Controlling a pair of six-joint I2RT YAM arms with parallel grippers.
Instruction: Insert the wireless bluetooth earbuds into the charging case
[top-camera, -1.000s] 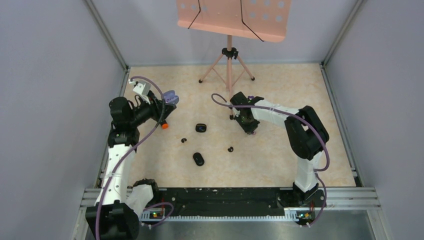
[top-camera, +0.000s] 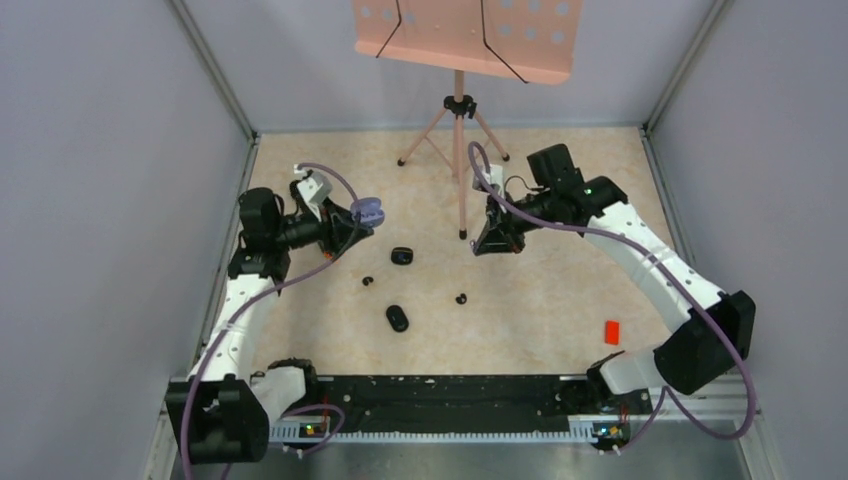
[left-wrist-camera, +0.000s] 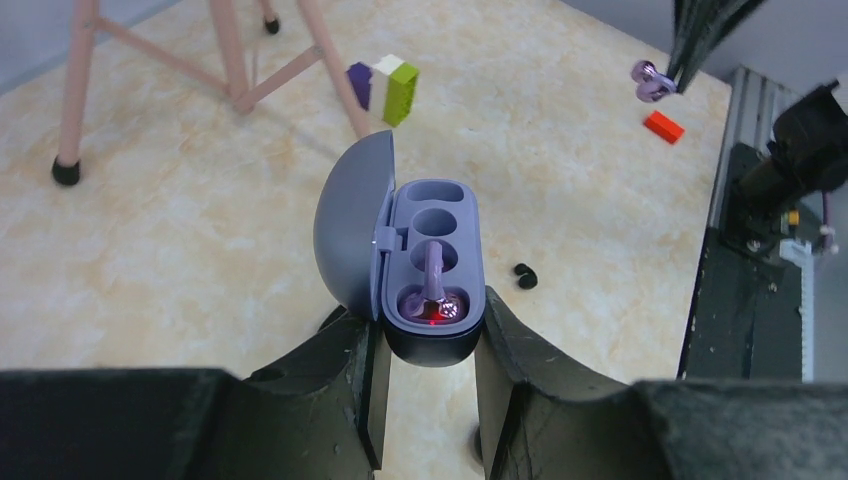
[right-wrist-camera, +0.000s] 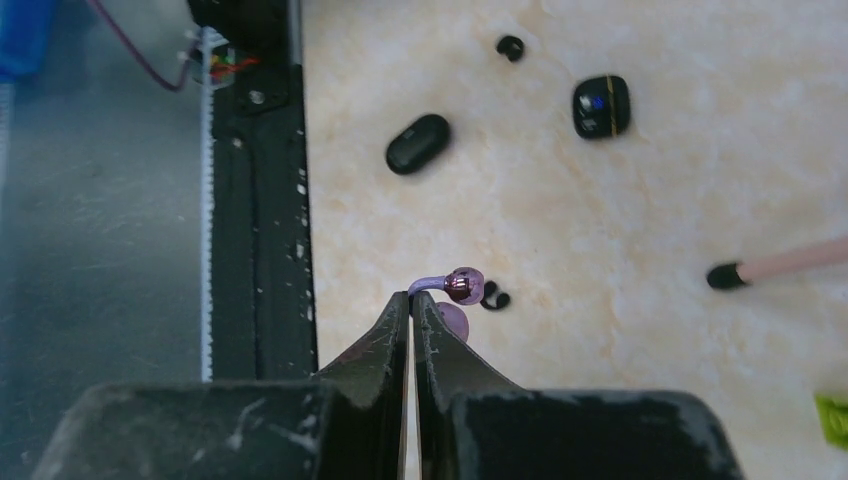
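Note:
My left gripper is shut on the lavender charging case (left-wrist-camera: 402, 262), whose lid (left-wrist-camera: 345, 220) stands open. A purple earbud (left-wrist-camera: 445, 306) sits in the case's end compartment, its stem lying upward across the adjoining hole. My right gripper is shut on the stem of another purple earbud (right-wrist-camera: 463, 286), its rounded end beyond the fingertips. In the top view the two grippers face each other above the table, apart.
Black cases (top-camera: 397, 318) (top-camera: 402, 256) and small black earbuds (top-camera: 461, 298) (top-camera: 368, 281) lie mid-table. A pink tripod stand (top-camera: 459, 150) occupies the back. Coloured blocks (left-wrist-camera: 400, 95) and a red block (top-camera: 611, 331) lie on the table.
The right arm has risen and extended, carrying the earbud up from low over the table. The left gripper has moved a little right and lower in the top view with the case.

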